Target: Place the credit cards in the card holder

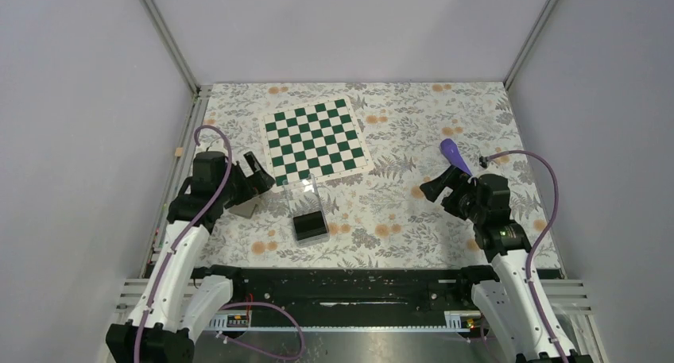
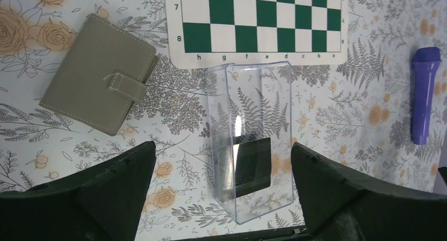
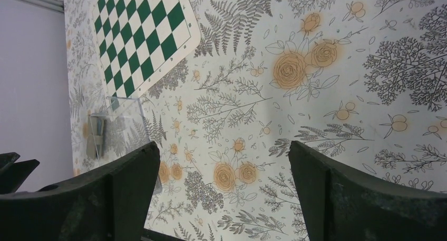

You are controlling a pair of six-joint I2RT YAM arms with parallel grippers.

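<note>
A grey-olive folded card holder (image 2: 97, 72) with a strap lies closed on the table at the left. From above my left arm partly covers the card holder (image 1: 245, 208). Right of it is a clear plastic box (image 2: 261, 98) with a flat black rectangle (image 2: 253, 167), perhaps the cards, at its near end. My left gripper (image 1: 259, 172) hangs above the table near the holder, open and empty. Over at the right, my right gripper (image 1: 436, 195) is open too, with only bare tablecloth between its fingers in the right wrist view.
A green and white chessboard (image 1: 315, 140) lies flat behind the box. The purple torch-like object (image 1: 454, 154) rests at the right, close to my right arm. Between the box and the right arm the patterned tablecloth (image 1: 381, 212) is clear.
</note>
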